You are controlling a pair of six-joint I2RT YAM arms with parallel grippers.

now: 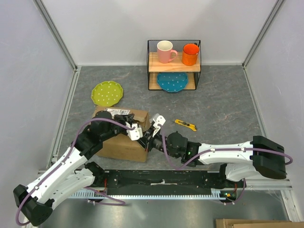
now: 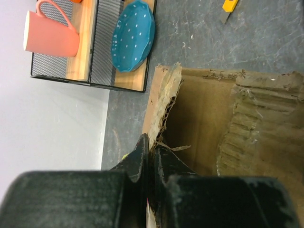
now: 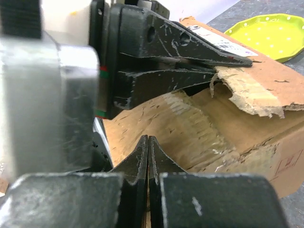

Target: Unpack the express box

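The brown cardboard box (image 1: 121, 146) stands at the left of the grey table, its far flap, with a white label (image 3: 221, 40), raised a little. In the left wrist view my left gripper is shut on the torn edge of that flap (image 2: 164, 102). The right wrist view shows the same left gripper pinching the flap from the side. My right gripper is shut, nothing showing between its fingertips, over the taped near flap (image 3: 175, 128); whether it touches the cardboard I cannot tell.
A yellow utility knife (image 1: 185, 125) lies right of the box. Behind stands a rack (image 1: 174, 69) with a pink mug (image 1: 165, 51), an orange mug (image 1: 190, 54) and a blue plate (image 1: 172, 81). A green plate (image 1: 107, 93) lies behind the box. The table's right side is clear.
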